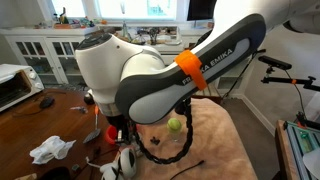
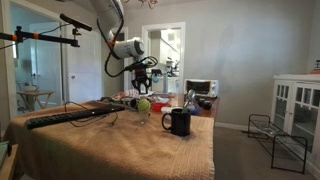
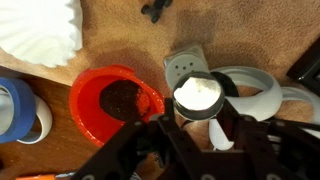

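In the wrist view my gripper is shut on a small round-topped container [image 3: 198,93] with a pale, shiny top and dark rim. Its body below the top is mostly hidden. A red cup [image 3: 88,101] with something dark brown inside stands just left of the held container. In exterior view 1 the arm largely covers the gripper [image 1: 124,138], with part of the red cup [image 1: 110,133] showing beside it. Exterior view 2 has the gripper [image 2: 143,85] above the table.
A white fluted item [image 3: 38,28] and a blue roll [image 3: 12,108] lie left in the wrist view; a white-grey device [image 3: 262,100] is close on the right. A green ball [image 1: 175,125] and black mug [image 2: 179,122] stand on the brown cloth, which has open room.
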